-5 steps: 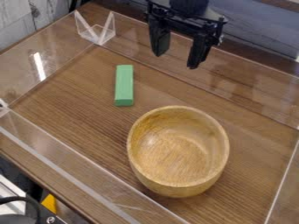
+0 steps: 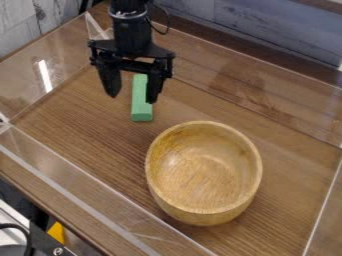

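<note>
My gripper point(image 2: 131, 86) hangs at the upper middle left, open, its dark fingers spread on either side above a green block point(image 2: 142, 108). The block lies flat and lengthwise on the wooden table, its far end partly near or behind the gripper; whether they touch I cannot tell.
A large round tan bowl point(image 2: 203, 180) sits at the lower right. The wooden table point(image 2: 281, 90) is otherwise clear on the right and on the left. A yellow item and dark cables lie at the lower left edge.
My gripper has moved left and toward the viewer, from the upper right to over the green block. The block and bowl look unmoved.
</note>
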